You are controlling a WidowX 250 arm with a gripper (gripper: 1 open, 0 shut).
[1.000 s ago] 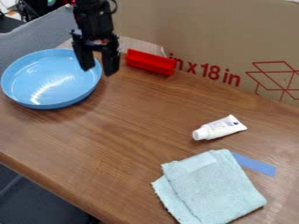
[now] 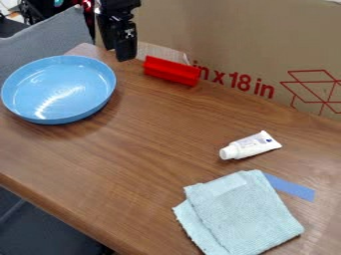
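My black gripper point(image 2: 116, 46) hangs open at the top, above the back edge of a blue round plate point(image 2: 56, 86) and left of a red rectangular block lying on the wooden table. Nothing shows between its fingers. A white tube point(image 2: 249, 144) with a cap lies at the middle right. A folded pale blue cloth point(image 2: 240, 214) rests at the front right, beside a strip of blue tape point(image 2: 290, 187).
A cardboard box point(image 2: 260, 45) stands along the back of the table point(image 2: 140, 169). A grey surface point(image 2: 34, 45) is at the upper left. The middle and front left of the table are clear.
My gripper has risen from beside the plate's right rim to higher above the table's back. The objects on the table look unmoved.
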